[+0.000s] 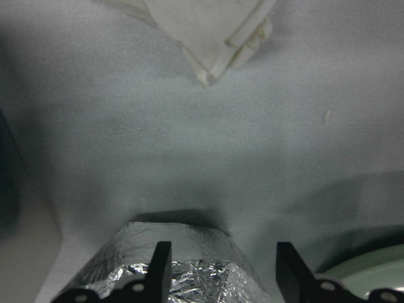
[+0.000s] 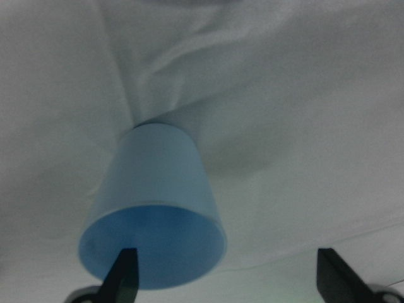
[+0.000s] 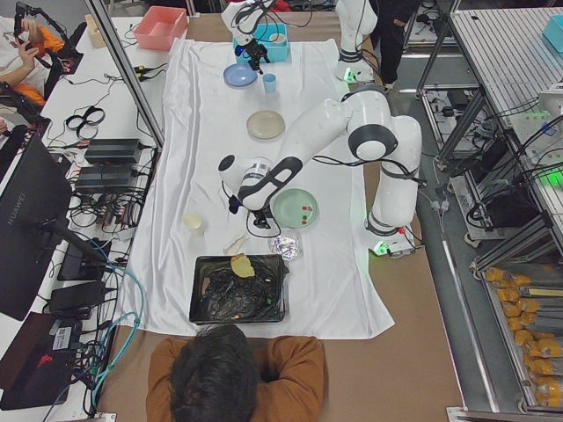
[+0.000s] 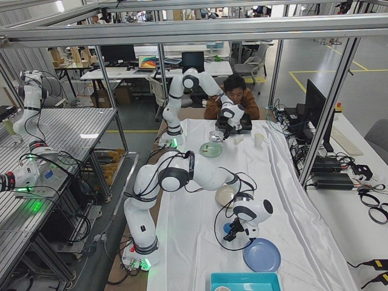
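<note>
My left gripper is open above a crumpled foil dish [image 3: 284,245], beside a folded napkin [image 3: 235,243] and a green plate [image 3: 295,208] with small bits on it. The black-lined tray [image 3: 237,308] holds a yellowish piece [image 3: 243,265]. My right gripper stands open over a blue cup [image 2: 151,183], whose mouth faces the camera; in the camera right view it is beside the blue plate [image 4: 262,254].
A beige plate [image 3: 265,124], a cream cup [image 3: 193,223] and a teal bin [image 4: 245,278] are on the white cloth. A person [image 3: 223,378] sits at the tray's end. Bare cloth fills much of the middle.
</note>
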